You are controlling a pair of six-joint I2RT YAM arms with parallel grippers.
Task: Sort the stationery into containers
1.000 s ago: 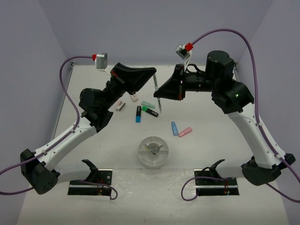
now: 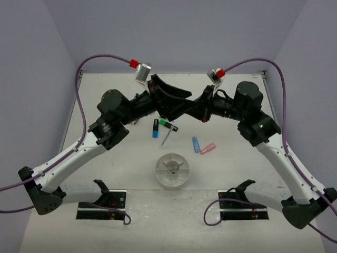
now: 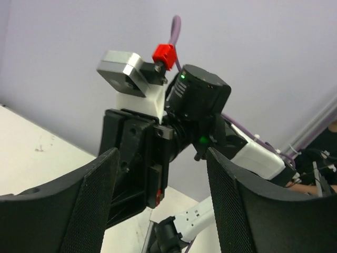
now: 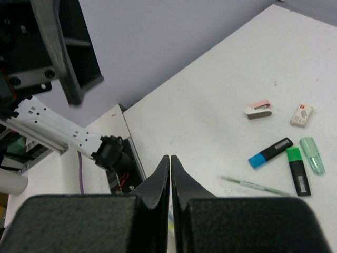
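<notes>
My left gripper is open, its two fingers wide apart with no stationery between them. My right gripper is shut, with its fingertips together and nothing showing between them. In the top view the two grippers meet or overlap above the back of the table; whether they touch, I cannot tell. A thin pale pen (image 2: 167, 136) is clear of both, below them in the top view and slightly blurred in the right wrist view. Beside it are a blue-capped black marker (image 4: 270, 153) and a green-capped black marker (image 4: 298, 171). Towards the front stands a round divided container (image 2: 172, 183) holding a few thin items.
A blue item (image 2: 196, 144) and a pink item (image 2: 208, 148) lie right of centre. The right wrist view also shows a stapler (image 4: 258, 109), a white eraser (image 4: 301, 115) and a translucent green piece (image 4: 313, 155). Table space at left and right is clear.
The pen, earlier upright between the grippers, has swung aslant and now appears lower, away from both. My left gripper has moved right and opened. The right one has tilted and shifted slightly.
</notes>
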